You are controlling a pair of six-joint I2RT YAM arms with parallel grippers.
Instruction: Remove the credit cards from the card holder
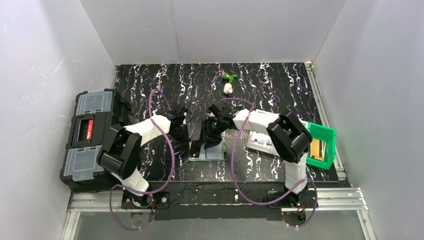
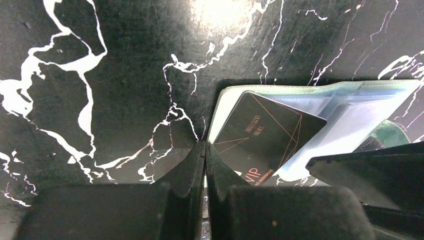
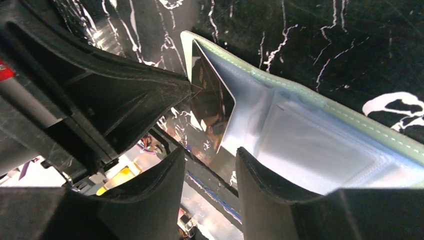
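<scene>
The card holder [image 1: 214,159] lies open on the table, pale-rimmed with clear sleeves. A black VIP card sits at its left side, tilted against the clear sleeve [image 3: 250,107] in the right wrist view. At the holder's left edge is my left gripper, its fingertips together beside the card; whether the edge is pinched between them cannot be made out. Over the holder, my right gripper stands open, fingers apart, the card's lower edge visible ahead of the gap. The right arm hides part of the holder from above.
A black toolbox [image 1: 82,135] fills the left side. At the right are a white tray [image 1: 261,144] and a green bin [image 1: 327,134]. A small green-and-white object [image 1: 228,88] lies at the back. Clear table surrounds the holder's far side.
</scene>
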